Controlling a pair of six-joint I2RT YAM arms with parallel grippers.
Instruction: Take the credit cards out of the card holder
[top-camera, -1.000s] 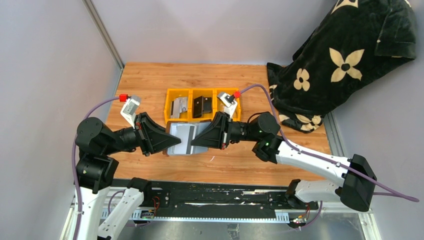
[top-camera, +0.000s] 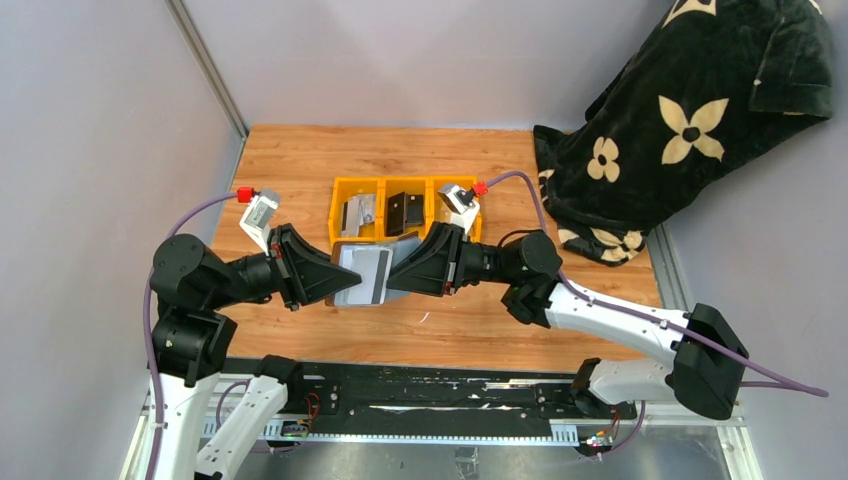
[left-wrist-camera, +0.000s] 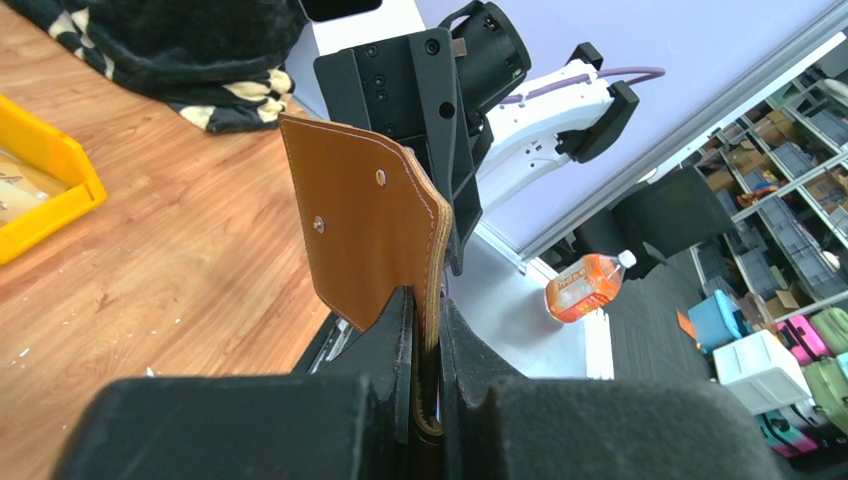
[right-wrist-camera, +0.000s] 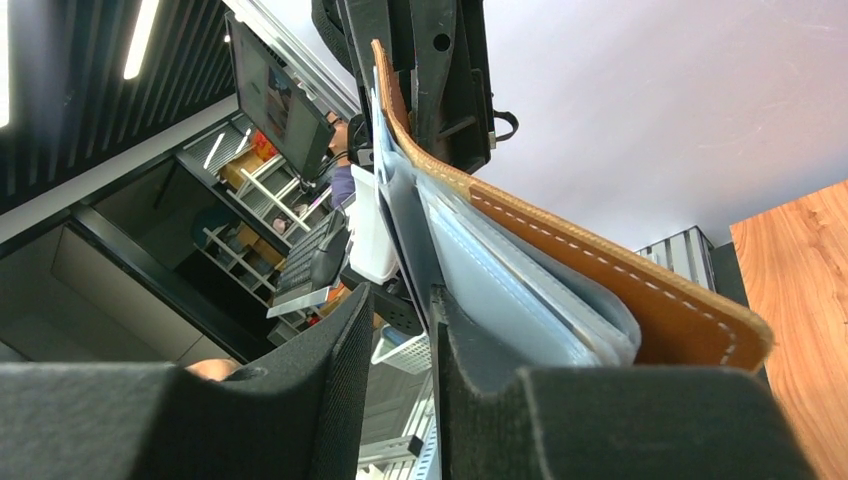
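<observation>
The brown leather card holder (top-camera: 342, 262) is spread open above the table, its clear sleeves and pale cards (top-camera: 366, 268) facing up in the top view. My left gripper is shut on the card holder's edge; leather runs between its fingers in the left wrist view. On the other side, my right gripper is open, its fingertips beside the bluish clear sleeves (right-wrist-camera: 510, 270). A sleeve edge reaches the gap between those fingers. Whether a card lies between them cannot be told. The holder's brown cover (left-wrist-camera: 365, 220) hides the sleeves from the left wrist view.
A yellow divided tray (top-camera: 333, 215) stands behind the grippers, with cards (top-camera: 350, 216) in its left compartment and dark holders (top-camera: 397, 212) in the middle one. A dark patterned cloth (top-camera: 640, 140) lies at the back right. Bare wooden table (top-camera: 480, 335) surrounds the tray.
My right gripper has shifted slightly up and right in the top view. The card holder has tilted a little and its sleeves have moved slightly. The left arm stays nearly still.
</observation>
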